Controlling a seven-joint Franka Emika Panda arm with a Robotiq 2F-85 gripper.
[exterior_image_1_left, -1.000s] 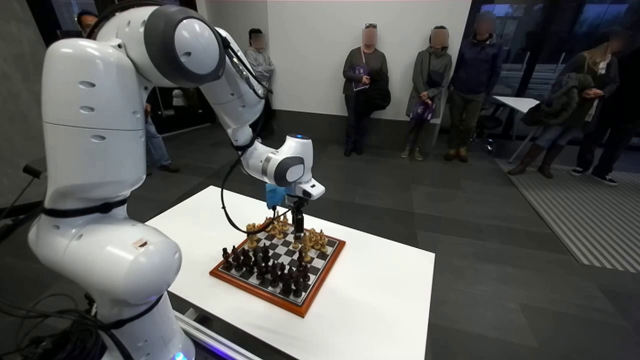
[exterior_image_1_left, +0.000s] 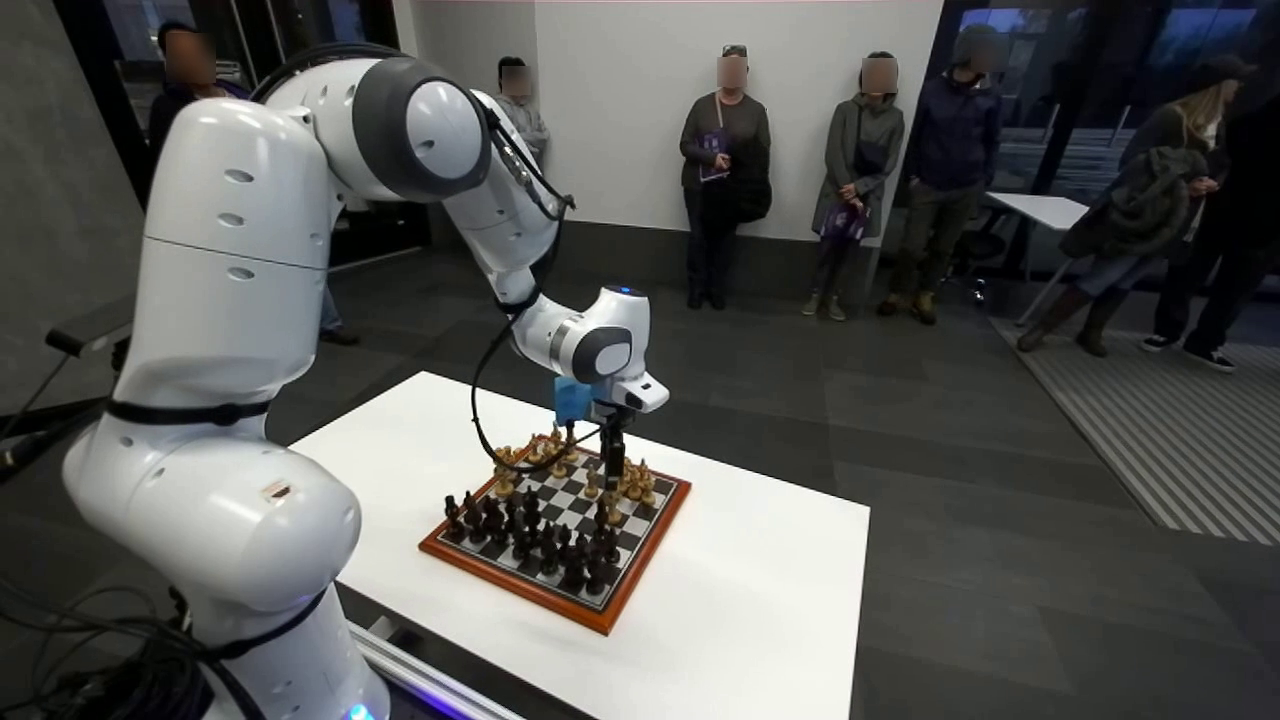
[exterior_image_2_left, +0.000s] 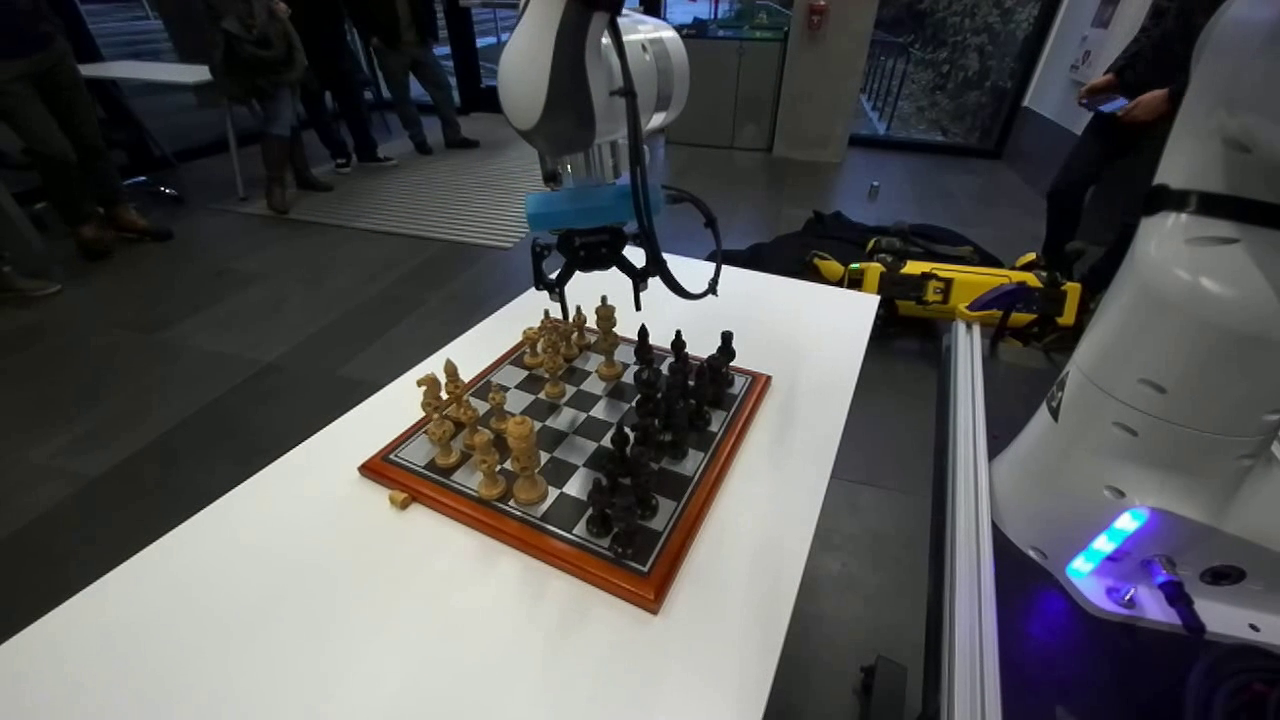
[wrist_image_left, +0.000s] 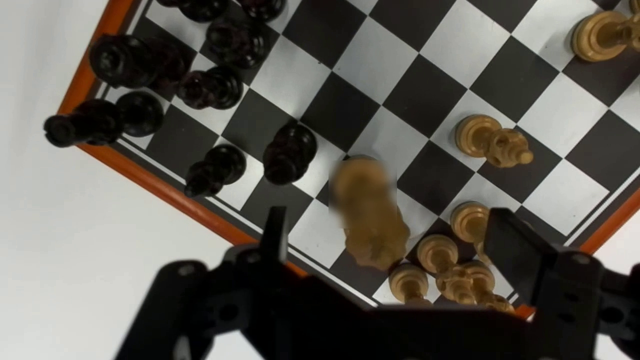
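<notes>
A chessboard (exterior_image_1_left: 648, 546) with a reddish-brown wooden frame lies on the white table. Dark pieces (exterior_image_2_left: 648, 396) crowd one side of it, and light wooden pieces (exterior_image_2_left: 524, 462) stand in groups on the other. My gripper (exterior_image_2_left: 602, 300) hangs over the board near its far edge in exterior view 2, fingers apart and nothing held. From the wrist, a tall light piece (wrist_image_left: 376, 240), partly blurred, appears between the two fingers, close to the board's edge. Beside the right finger (wrist_image_left: 516, 255) several light pieces (wrist_image_left: 438, 255) cluster; that finger hides part of one.
One small light piece (exterior_image_2_left: 399, 499) is off the playing squares, at the board's outer edge. Bare white table (exterior_image_1_left: 768, 588) surrounds the board. A black cable (exterior_image_2_left: 716, 258) loops beside the gripper. People stand well back from the table.
In exterior view 1 the arm and gripper have shifted right and slightly down. The chess pieces look unmoved.
</notes>
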